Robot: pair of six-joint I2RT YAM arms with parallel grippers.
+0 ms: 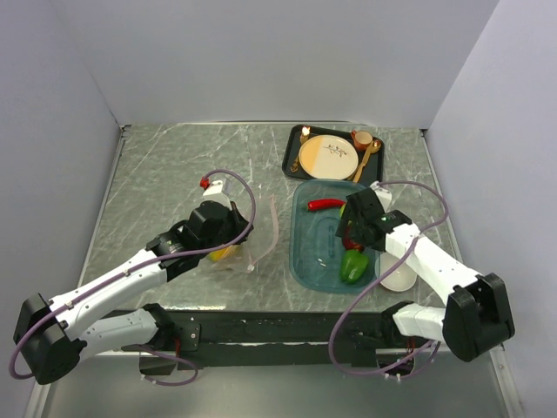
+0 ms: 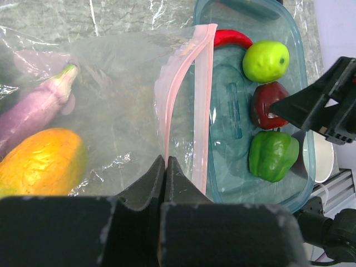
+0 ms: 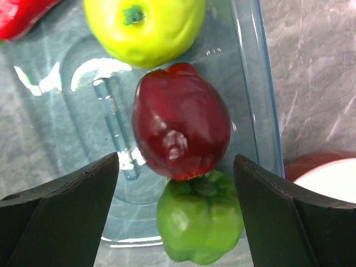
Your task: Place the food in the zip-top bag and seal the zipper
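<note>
The clear zip bag [image 2: 122,94] with pink zipper lies left of the teal bin [image 1: 305,261], holding an eggplant [image 2: 41,105] and mango [image 2: 39,161]. My left gripper is shut at the bag's opening edge; whether film is between its tips is unclear. My right gripper is open over a dark red apple or pepper [image 3: 181,122] in the bin, between a yellow-green fruit [image 3: 144,28] and a green pepper [image 3: 197,222]. A red chili [image 1: 324,204] lies at the bin's upper part.
A black tray [image 1: 291,165] with plate, mug and utensils sits behind the bin. A pale bowl [image 1: 398,279] is right of the bin, partly under my right arm. The table is clear at the back left.
</note>
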